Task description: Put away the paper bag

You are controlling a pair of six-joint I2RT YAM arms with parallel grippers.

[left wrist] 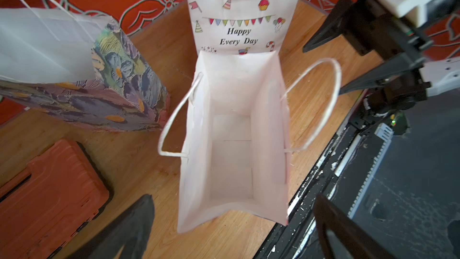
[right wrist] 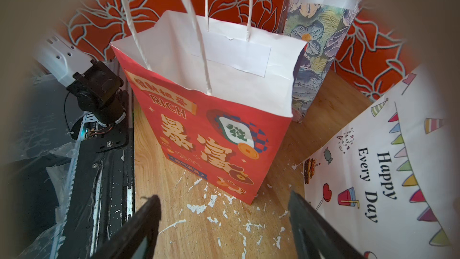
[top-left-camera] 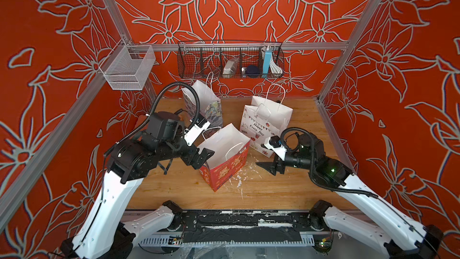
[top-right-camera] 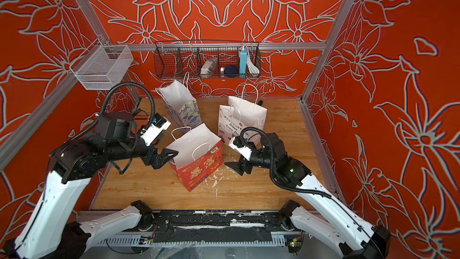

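Observation:
An open red paper bag [top-left-camera: 225, 163] with white handles stands at the table's centre. A "Happy Every Day" bag [top-left-camera: 258, 129] stands behind it to the right, a floral bag [left wrist: 124, 91] behind to the left. My left gripper [top-left-camera: 201, 158] is open at the red bag's left end, above it, nothing between its fingers. My right gripper hangs off the red bag's right side, part open, with nothing between its fingers.
A black wire basket [top-left-camera: 201, 62] with items hangs on the back wall, a white basket [top-left-camera: 129, 79] at the upper left. An orange case [left wrist: 52, 196] lies on the left. The front right table is clear.

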